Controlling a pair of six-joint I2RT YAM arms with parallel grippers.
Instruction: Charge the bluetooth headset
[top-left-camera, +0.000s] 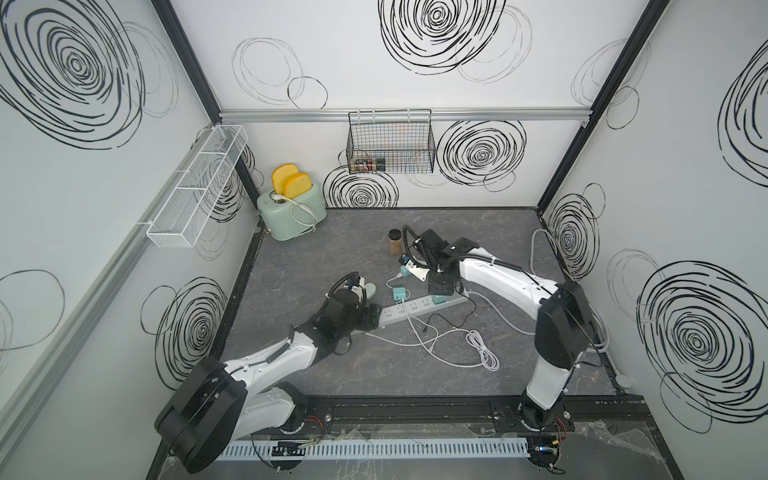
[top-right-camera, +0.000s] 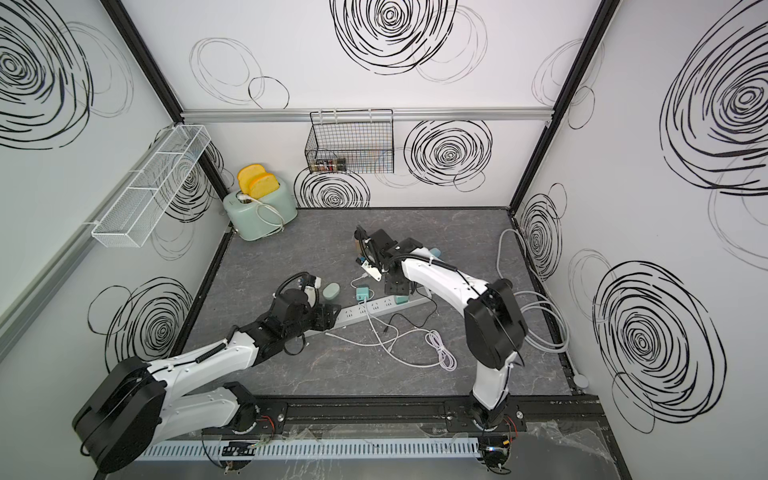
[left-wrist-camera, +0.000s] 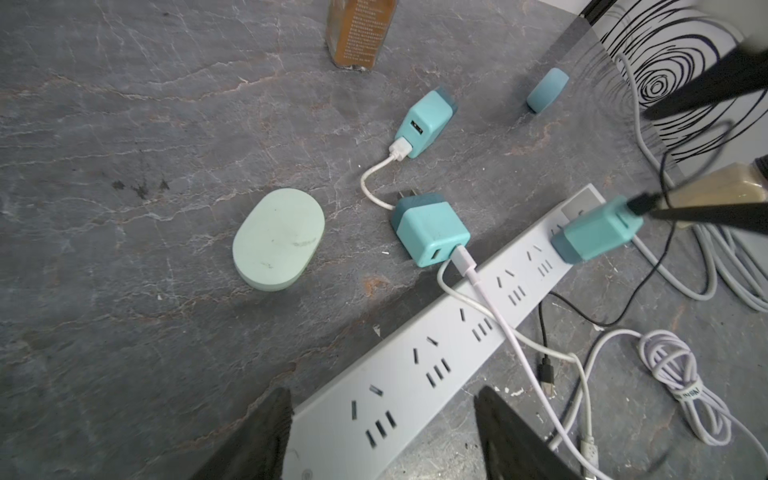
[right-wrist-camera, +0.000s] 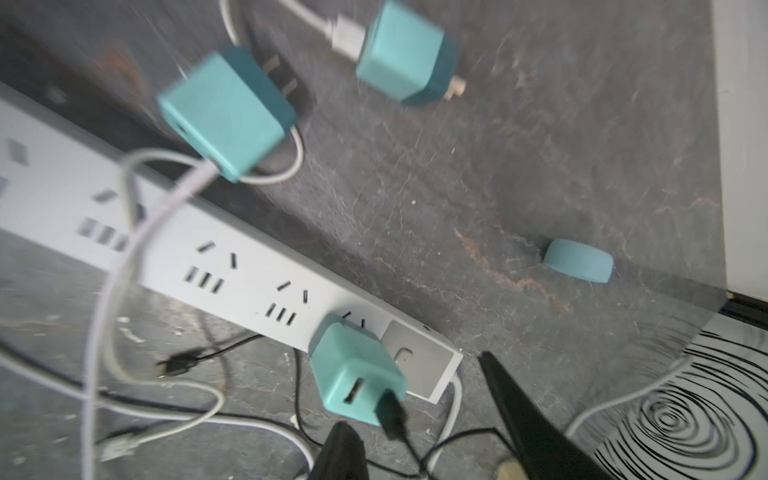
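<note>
A teal charger (right-wrist-camera: 356, 372) sits seated in the end socket of the white power strip (left-wrist-camera: 432, 352), with a black cable plug (right-wrist-camera: 392, 412) in its face. My right gripper is raised above the charger, its fingers wide apart and gripping nothing; the black cable hangs near them. Over the strip's other end my left gripper stays open and empty. Left of the strip lies a mint oval case (left-wrist-camera: 278, 238), and farther off a small blue rounded piece (left-wrist-camera: 548, 89). I cannot tell which of these is the headset.
Two more teal chargers, one near the strip (left-wrist-camera: 432, 228) and one behind it (left-wrist-camera: 426, 121), lie loose with white cables attached. Loose white and black cables (left-wrist-camera: 684, 384) clutter the strip's front side. A brown jar (top-left-camera: 395, 241) and a toaster (top-left-camera: 292, 214) stand farther back.
</note>
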